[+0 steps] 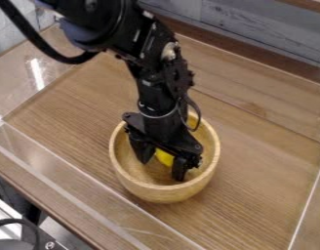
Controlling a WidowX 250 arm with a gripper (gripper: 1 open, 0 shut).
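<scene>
A round light wooden bowl (140, 182) sits on the wooden table in the middle of the camera view. My black gripper (160, 156) reaches down into it from above, its fingers open, around or over a yellow object (164, 160) at the bowl's centre. The arm and fingers hide much of this object, so its shape and whether the fingers touch it cannot be told.
The wooden table (254, 137) is clear to the right and to the left of the bowl. A pale wall runs along the back. A black cable lies at the lower left, off the table's edge.
</scene>
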